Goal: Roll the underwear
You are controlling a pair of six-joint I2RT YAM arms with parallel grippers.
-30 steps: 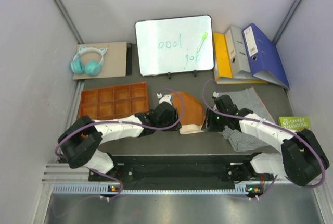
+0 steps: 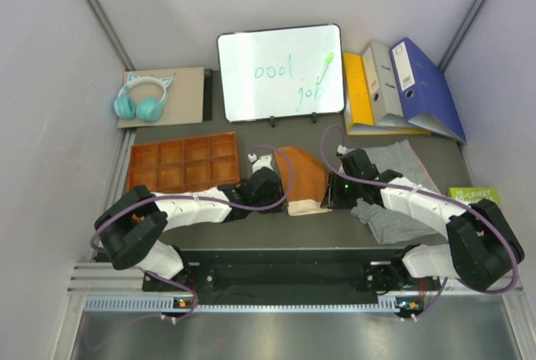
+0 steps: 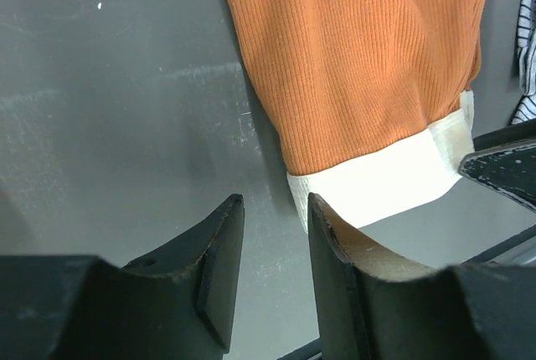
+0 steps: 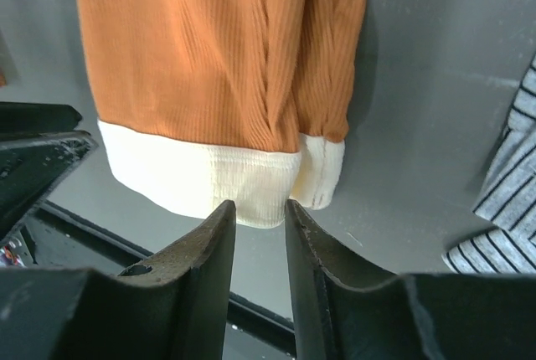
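The orange underwear (image 2: 301,172) lies folded lengthwise on the grey table, its white waistband (image 2: 307,207) towards the front edge. In the left wrist view, my left gripper stands part open at the left corner of the waistband (image 3: 381,188); the band's corner lies just beyond its right finger. My right gripper, also part open, is at the band's other end in the right wrist view, with the edge of the white band (image 4: 222,180) by its fingertips. Whether cloth sits between either pair of fingers is hard to tell; no grip shows.
An empty brown compartment box (image 2: 184,161) stands behind the left arm. Striped grey cloths (image 2: 402,167) lie under and beside the right arm. The whiteboard (image 2: 280,71) and binders (image 2: 423,84) fill the back. Bare table lies in front of the waistband.
The right gripper has shifted slightly left towards the waistband's end. My left gripper has moved only a little. The underwear looks the same.
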